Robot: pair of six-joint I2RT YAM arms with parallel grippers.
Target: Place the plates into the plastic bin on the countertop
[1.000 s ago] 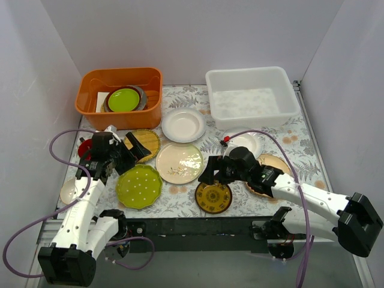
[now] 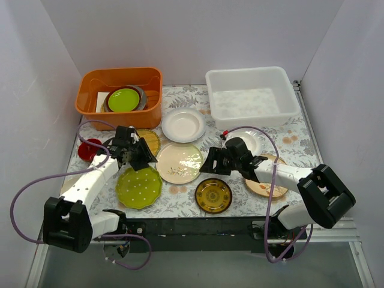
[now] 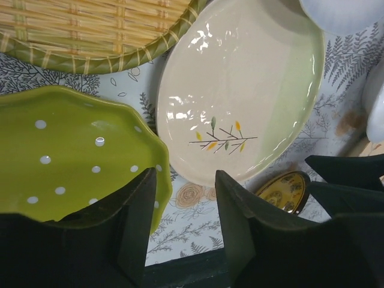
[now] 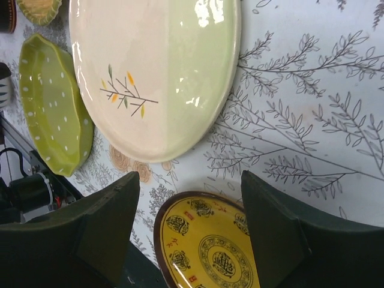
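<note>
My left gripper (image 2: 146,158) hangs over the green dotted plate (image 2: 138,187) and the cream plate with a twig pattern (image 2: 179,164), fingers apart and empty. My right gripper (image 2: 211,162) hovers beside the cream plate and above the dark-rimmed yellow plate (image 2: 213,198), also empty and open. A white plate (image 2: 183,125) lies behind the cream one; another white plate and a tan plate (image 2: 265,189) are partly under the right arm. A woven round tray (image 2: 150,137) is at left. An orange bin (image 2: 98,111) holds stacked plates; a white plastic bin (image 2: 252,96) is empty.
A red cup (image 2: 87,152) sits at the left edge beside the left arm. Purple cables loop over both arms. Walls enclose the countertop at back and sides; little free surface shows between the plates.
The left gripper has moved right and toward the front, more over the green and cream plates. The right arm's rear sections have shifted, with its gripper slightly higher in the top view.
</note>
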